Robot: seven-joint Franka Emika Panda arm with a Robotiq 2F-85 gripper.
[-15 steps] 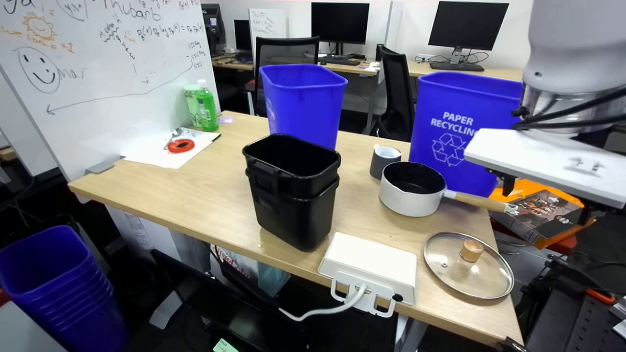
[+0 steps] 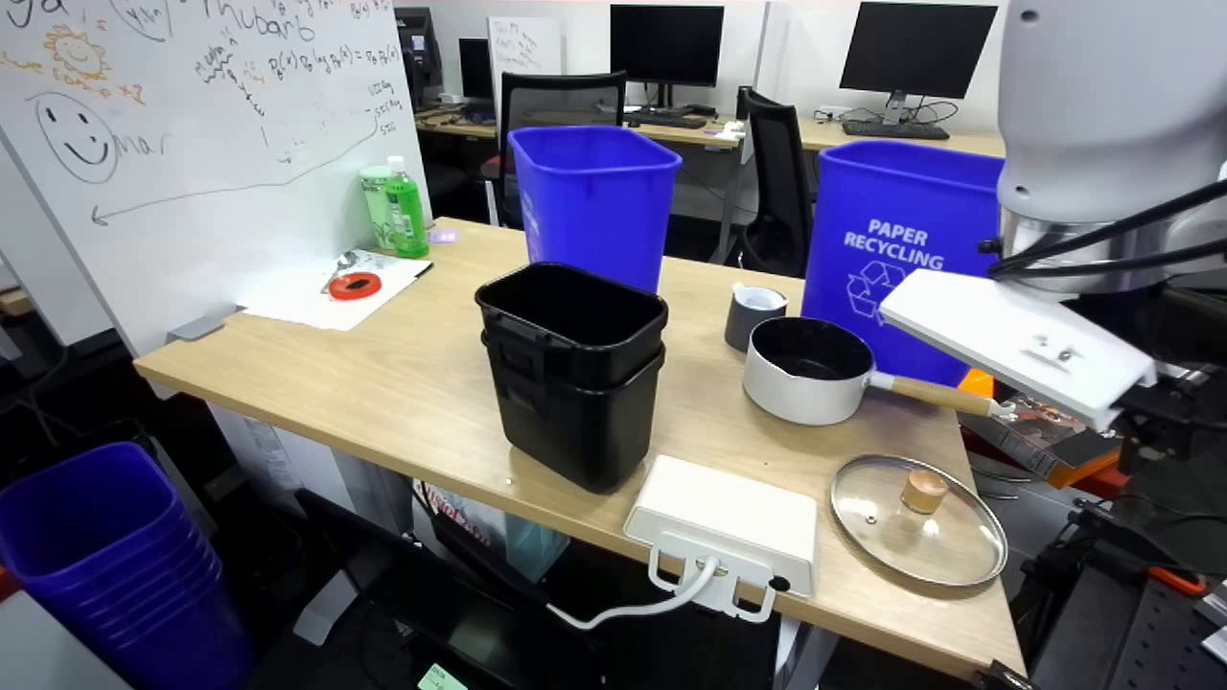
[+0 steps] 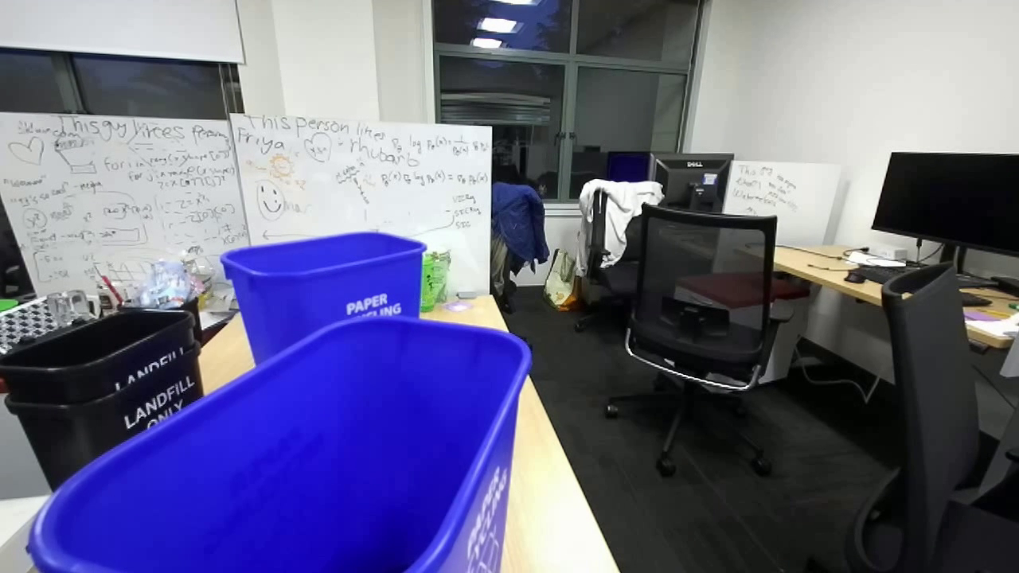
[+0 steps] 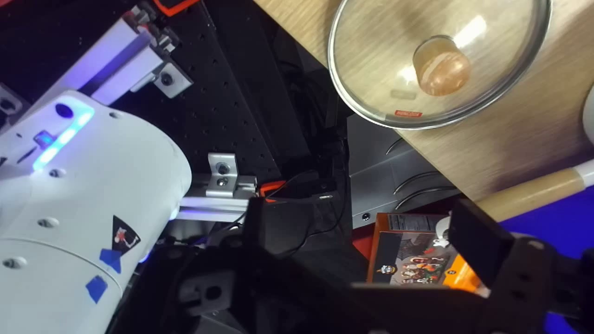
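Observation:
My gripper stands open in the wrist view, its two dark fingers wide apart with nothing held between them. Below and beyond it lies the glass lid with a round wooden knob, flat near the table's right corner. The white saucepan, dark inside and without a cover, rests farther back. Its wooden handle points out over the right edge, close to one finger in the wrist view. In exterior view 1 the arm is at the upper right and the fingertips are hard to make out.
Two blue bins and stacked black bins stand on the table. A grey cup is behind the pan. The white box sits at the front edge. Off the right edge lies an orange-and-black box. The table's left half is mostly clear.
The arm has moved left in exterior view 1, and its white mount plate has turned and now slants down to the right. Table objects have stayed in place.

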